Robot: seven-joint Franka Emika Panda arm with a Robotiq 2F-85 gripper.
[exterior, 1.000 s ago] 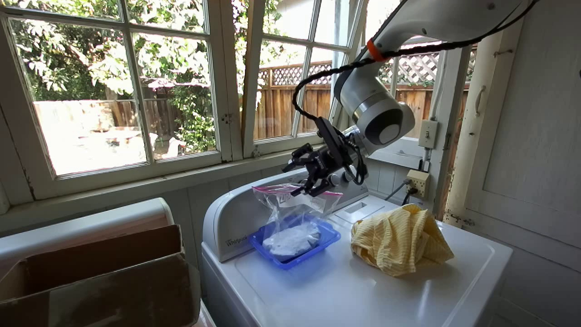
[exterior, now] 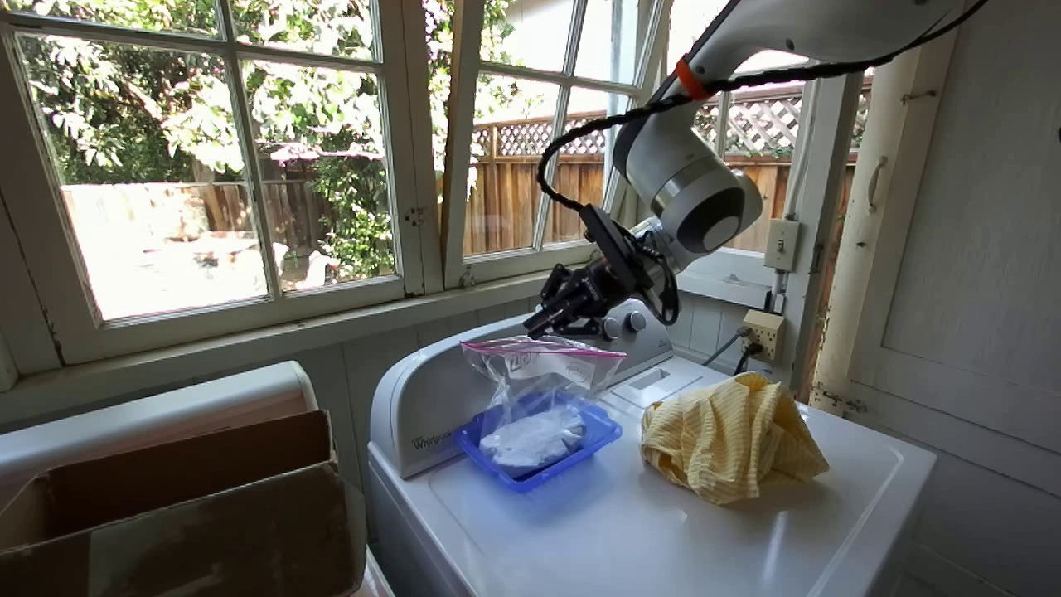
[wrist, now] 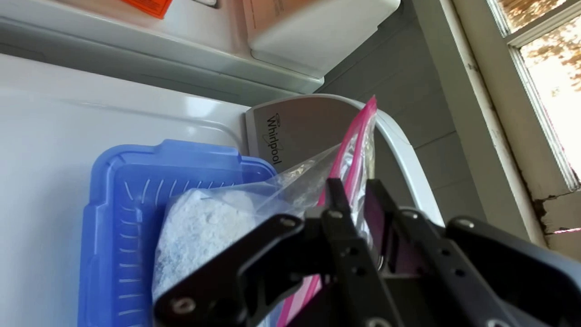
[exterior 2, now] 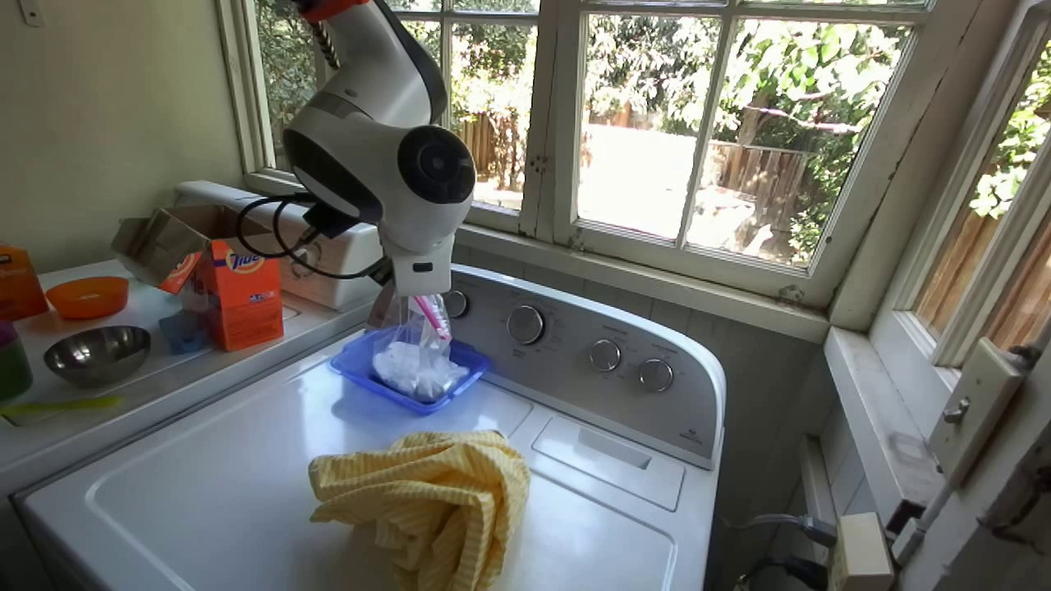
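A clear zip bag with a pink seal (exterior: 587, 352) stands up from a blue plastic container (exterior: 524, 483), with white powder (exterior: 532, 438) in its lower part. My gripper (exterior: 535, 325) is at the bag's top edge, angled down. In the wrist view the gripper has its two black fingers drawn close together, a narrow gap still between them. The bag's pink-edged rim (wrist: 354, 139) runs beneath the fingers. Whether both fingers touch the plastic cannot be told. The arm's wrist hides the fingers in the second exterior view.
The container rests on a white Whirlpool washer (exterior: 637, 537), near its control panel (exterior 2: 581, 340). A crumpled yellow cloth (exterior 2: 433, 502) lies on the lid, with bare lid around it. Beside the washer are a cardboard box (exterior: 199, 517), an orange Tide box (exterior 2: 246, 295) and a metal bowl (exterior 2: 98, 355).
The fingers, wide apart a second ago, have come close together just above the bag's top edge. The arm has shifted only slightly. Bag, container and cloth look unmoved.
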